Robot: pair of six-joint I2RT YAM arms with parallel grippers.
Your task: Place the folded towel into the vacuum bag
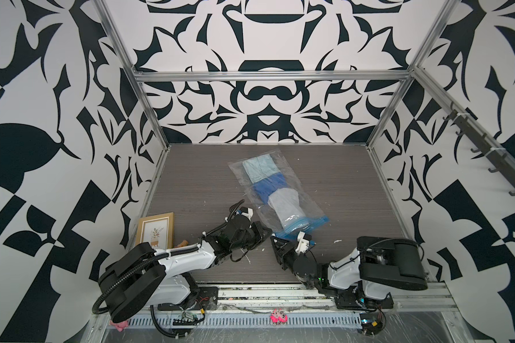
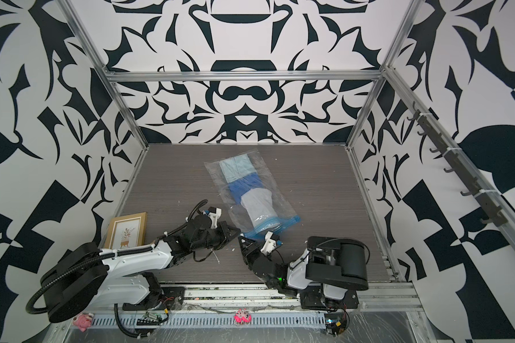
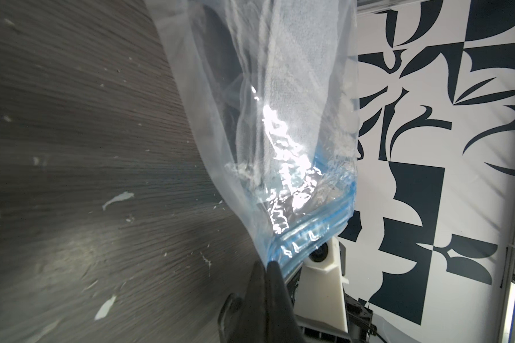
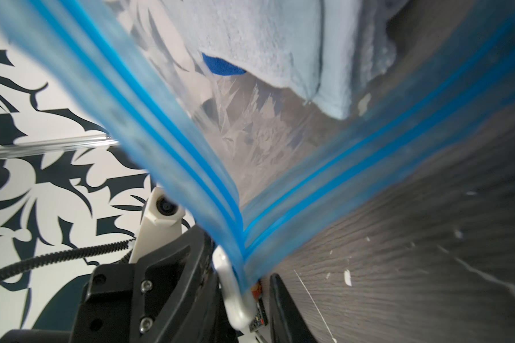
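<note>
The clear vacuum bag lies slanted across the table with its blue zip end toward me. Inside, in a row, are a pale blue towel, a blue towel and a whitish towel. My left gripper is shut at the corner of the zip end, pinching the thin film. Right at that corner, my right gripper has its fingers apart, with the white zip slider between them. From the right wrist, the two blue zip strips spread apart in a V, so the mouth is open.
At the left of the table stands a gold-framed picture. Small white scraps lie on the wood. The table's right side is clear.
</note>
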